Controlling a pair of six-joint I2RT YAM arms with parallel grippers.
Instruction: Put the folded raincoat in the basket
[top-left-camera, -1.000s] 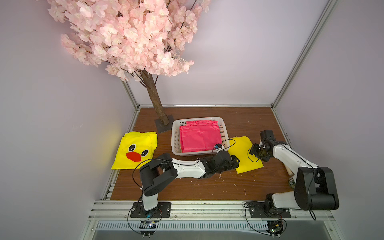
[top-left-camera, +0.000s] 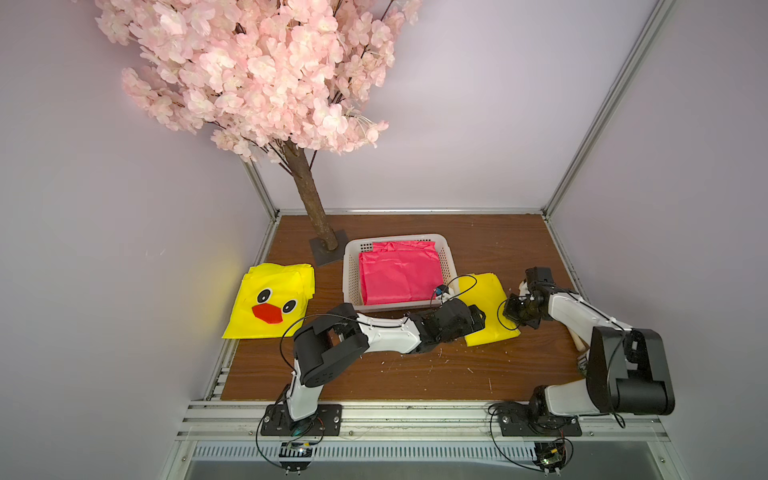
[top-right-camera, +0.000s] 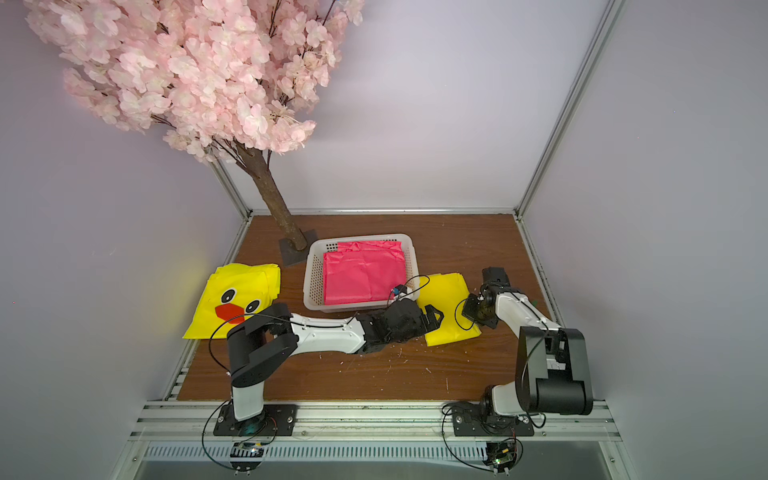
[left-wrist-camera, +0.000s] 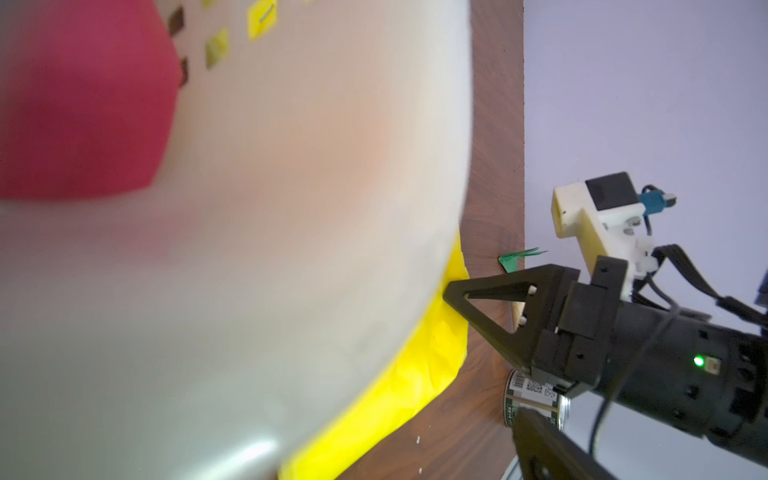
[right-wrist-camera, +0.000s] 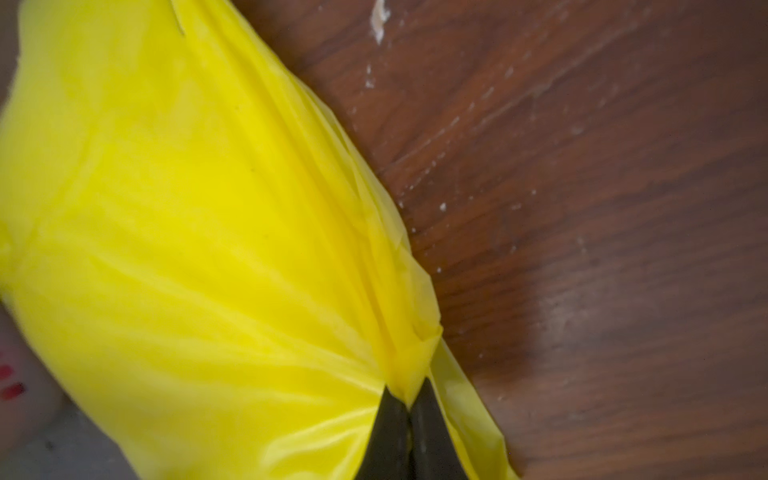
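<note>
A yellow folded raincoat (top-left-camera: 489, 300) lies on the table just right of the basket. My right gripper is shut on its edge, and creases in the yellow fabric run into the fingertips. At the raincoat's left side, close to the basket's front corner, my left gripper (top-left-camera: 478, 317) stands open over the cloth. In the left wrist view the pale, blurred basket wall (left-wrist-camera: 320, 264) fills much of the picture. The white basket (top-left-camera: 351, 280) holds a folded pink garment (top-left-camera: 400, 273).
Another yellow folded piece with a duck face (top-left-camera: 276, 300) lies at the far left. Left of the basket, by its back left corner, rises a pink blossom tree (top-left-camera: 308, 196) on a dark base. A can (left-wrist-camera: 532, 396) stands near the right arm. The back right of the table is clear.
The raincoat's right part has shifted slightly left. My left gripper has edged right over the cloth.
</note>
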